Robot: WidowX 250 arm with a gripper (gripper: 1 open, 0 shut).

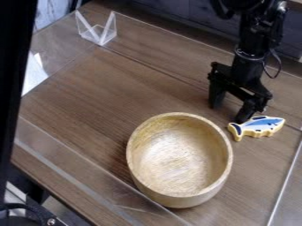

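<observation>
My black gripper (231, 104) hangs low over the wooden table on the right, open, its fingers pointing down just behind and left of a small blue, white and yellow fish-shaped piece (256, 127). One finger is close to the piece; whether they touch I cannot tell. A round light wooden bowl (179, 177) stands in the lower middle, empty, to the left and front of the fish.
A clear acrylic stand (98, 32) sits at the back left. A white object (33, 72) lies at the left edge. The middle of the table (106, 97) is bare. A dark frame borders the left side.
</observation>
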